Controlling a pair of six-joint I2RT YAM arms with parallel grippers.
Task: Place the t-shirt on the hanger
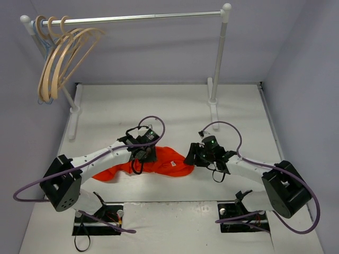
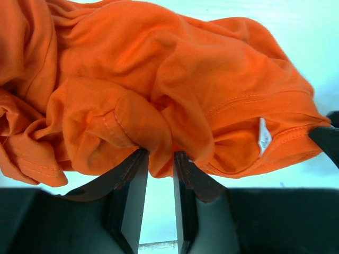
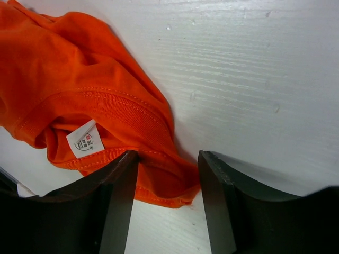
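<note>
The orange-red t-shirt (image 1: 167, 161) lies crumpled on the white table, its collar and white tag (image 3: 86, 139) toward the right arm. My left gripper is over the shirt's middle, narrowly open, with a fold of cloth reaching between its fingertips. At the collar end, my right gripper stands part open. The collar's edge lies between its fingers, and a gap shows beside the cloth. Several wooden hangers (image 1: 58, 74) hang at the left end of the rack's rail.
The rack's metal rail (image 1: 143, 18) spans the back, with a white right post (image 1: 219, 58) and base feet on the table. Bare table (image 1: 145, 103) lies between the shirt and the back wall. Grey walls close in both sides.
</note>
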